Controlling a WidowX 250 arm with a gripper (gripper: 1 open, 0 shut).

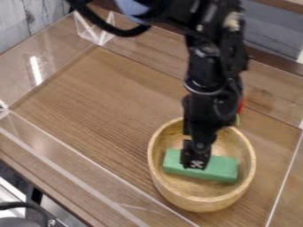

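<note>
My black gripper [196, 133] reaches down from the top over the back part of a wooden bowl [201, 197], its fingers open. In the bowl lies a green block [211, 174], just below the fingertips. A red object [239, 107] with some green is mostly hidden behind the gripper at the right.
The wooden table [83, 124] is clear on the left and toward the back. A clear plastic object stands at the far top left. Dark cables lie at the bottom-left edge.
</note>
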